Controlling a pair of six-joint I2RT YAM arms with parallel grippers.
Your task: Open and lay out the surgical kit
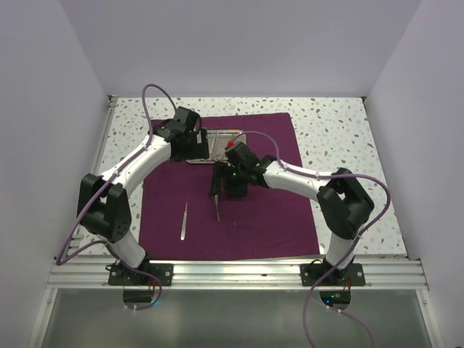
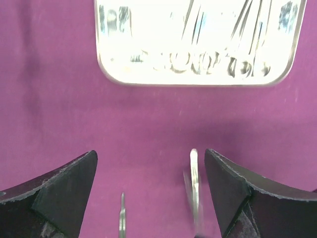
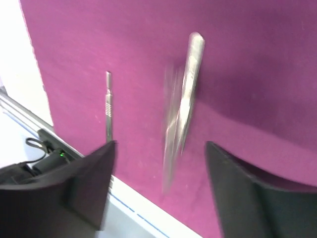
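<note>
The steel tray (image 2: 193, 79) of scissors and other instruments lies at the back of the purple cloth (image 1: 268, 225). My left gripper (image 1: 202, 139) is open over it; in its own view the open fingers frame bare cloth and a slim handle. My right gripper (image 1: 218, 175) hangs lower on the cloth, its fingers apart. Between them in the right wrist view are a pair of metal tweezers (image 3: 192, 64) and a second, blurred pair beside it. A separate thin scalpel (image 1: 184, 221) lies to the left.
The speckled table (image 1: 341, 130) shows around the cloth, with walls at either side and a metal rail along the front. The front right of the cloth is clear.
</note>
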